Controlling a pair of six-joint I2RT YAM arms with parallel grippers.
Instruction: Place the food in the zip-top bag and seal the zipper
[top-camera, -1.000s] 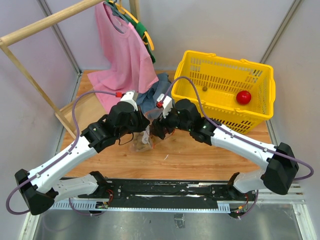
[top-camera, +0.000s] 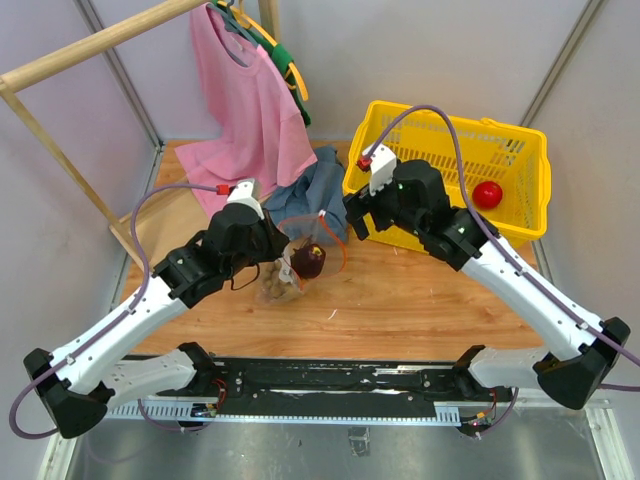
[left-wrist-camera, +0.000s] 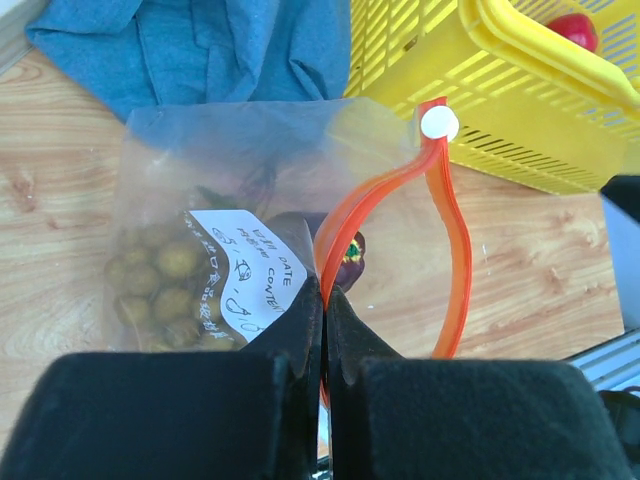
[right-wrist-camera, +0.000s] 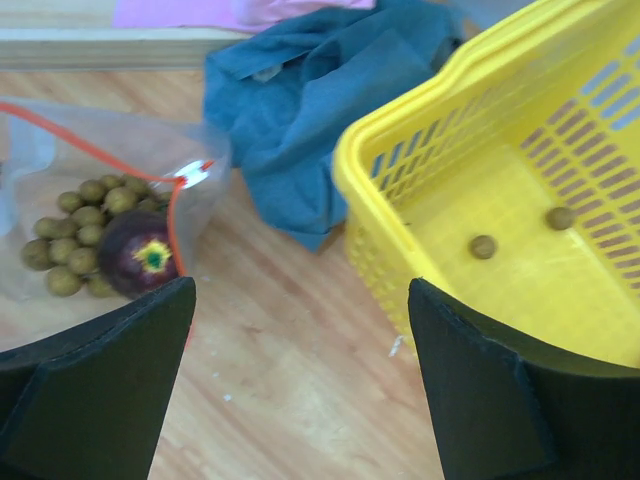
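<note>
A clear zip top bag (left-wrist-camera: 240, 135) with an orange zipper edge (left-wrist-camera: 457, 240) lies on the table, its mouth spread towards the right. Inside are several small potatoes and a round dark purple vegetable; a handwritten white label (left-wrist-camera: 250, 270) covers part of them in the left wrist view. My left gripper is shut on the orange rim of the bag mouth. My right gripper stands open and empty above the table, between the bag and the yellow basket.
The yellow basket (top-camera: 520, 140) at the back right holds a red round item (top-camera: 487, 195) and two small potatoes (right-wrist-camera: 483, 246). A blue cloth (right-wrist-camera: 310, 110) lies behind the bag. A pink shirt (top-camera: 240, 100) hangs at the back left. Bare table (top-camera: 420, 310) extends in front.
My right gripper has drawn away from the bag mouth, rightward and back towards the basket, uncovering the dark vegetable. The left gripper stays at the rim, shifted only slightly.
</note>
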